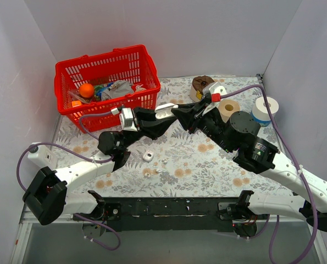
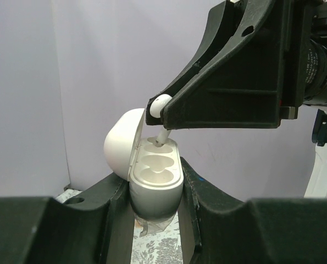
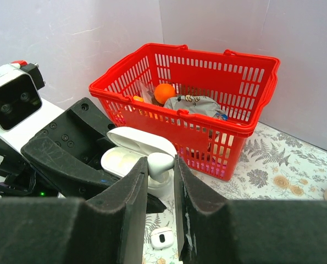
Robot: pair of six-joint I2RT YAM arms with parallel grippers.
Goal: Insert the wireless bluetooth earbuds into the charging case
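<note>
The white charging case (image 2: 156,190) is held upright with its lid (image 2: 122,143) swung open, and my left gripper is shut on its sides. Several rounded wells show in its top. Above the well farthest from the left wrist camera, my right gripper is shut on a white earbud (image 3: 160,163). In the left wrist view the earbud's head (image 2: 160,104) sits between the right fingertips, and its stem (image 2: 162,137) points down at that well. Whether the stem's tip is inside the well, I cannot tell.
On the patterned table lie a small white box (image 1: 148,156) and a few tiny white pieces (image 1: 147,175). A red basket (image 1: 105,104) with mixed items stands at the back left. Tape rolls (image 1: 265,110) stand at the right. The table's front middle is largely clear.
</note>
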